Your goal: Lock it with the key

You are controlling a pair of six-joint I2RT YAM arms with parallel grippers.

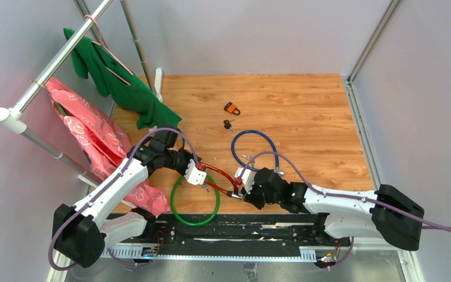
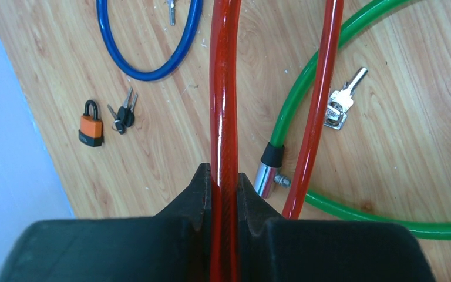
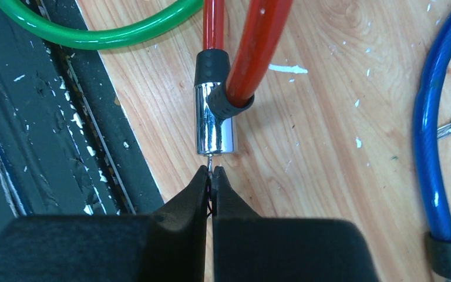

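Note:
My left gripper is shut on the red cable lock (image 2: pixel 225 82), holding its tube in the middle of the left wrist view. In the right wrist view the red lock's chrome cylinder (image 3: pixel 211 135) with black collar lies just ahead of my right gripper, which is shut with a thin metal piece, apparently the key's shaft, between its fingertips, in line with the cylinder's end face. Whether that piece is inside the cylinder I cannot tell. In the top view both grippers are low at the front of the wooden table.
A green cable lock (image 2: pixel 293 100) with a loose key (image 2: pixel 340 100) lies under the red one. A blue cable lock (image 1: pixel 255 132), padlock (image 1: pixel 232 108) and small keys (image 1: pixel 228 124) lie behind. Clothes hang on a rack at the left; the table's front edge is close.

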